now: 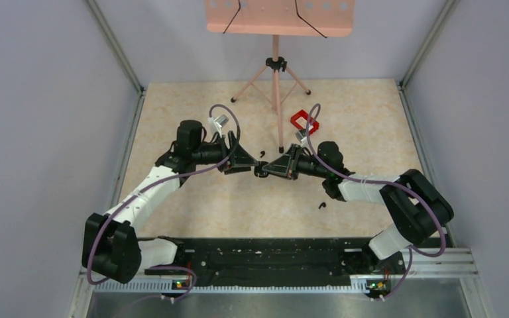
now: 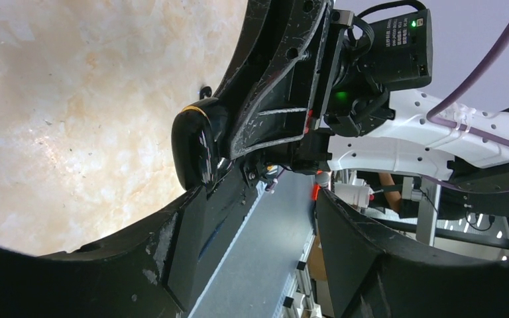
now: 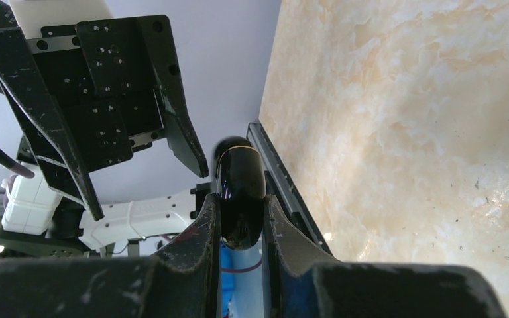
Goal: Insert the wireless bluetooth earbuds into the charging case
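Near the middle in the top view, the glossy black charging case [image 1: 261, 169] is held by my right gripper [image 1: 272, 168], shut on it. In the right wrist view the case [image 3: 240, 185] stands upright between the fingertips. My left gripper is open, its fingertips just left of the case in the top view, with nothing between them. One small black earbud [image 1: 262, 154] lies on the table behind the case, another [image 1: 323, 205] nearer the front right. Whether the case's lid is open is not clear.
A red square frame [image 1: 305, 114] lies at the back right beside the pink stand's legs [image 1: 279, 119]. The beige table [image 1: 205, 212] is otherwise largely clear, with its front edge along a dark strip.
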